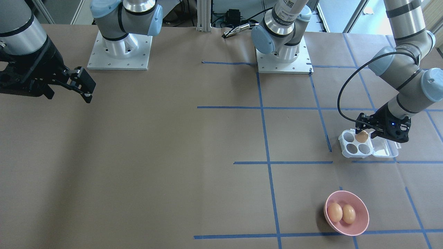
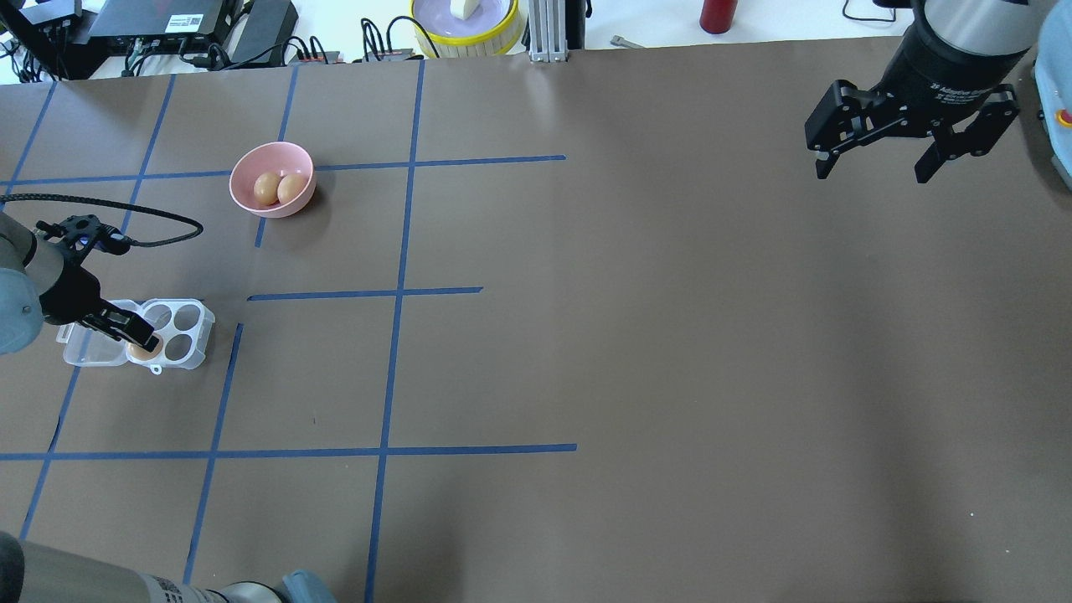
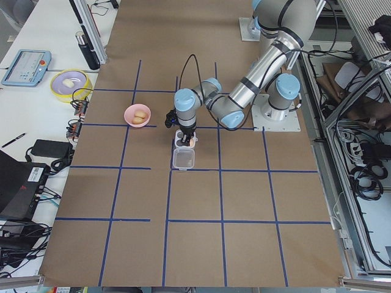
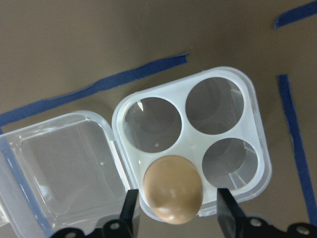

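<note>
A clear four-hole egg carton point(image 4: 193, 139) lies with its lid point(image 4: 69, 168) open beside it. An egg point(image 4: 173, 188) sits in one of its holes; the other holes are empty. My gripper is open right over that egg, one finger to each side, as the wrist view shows. In the front view it hangs low over the carton point(image 1: 351, 147) and partly hides the egg. A pink bowl point(image 1: 357, 224) holds two brown eggs point(image 1: 334, 211), apart from the carton, nearer the front camera.
Another arm's black gripper point(image 2: 925, 131) stands at the other side of the table. Further arm bases point(image 1: 120, 58) line the back edge in the front view. The middle of the taped tabletop point(image 2: 643, 332) is bare.
</note>
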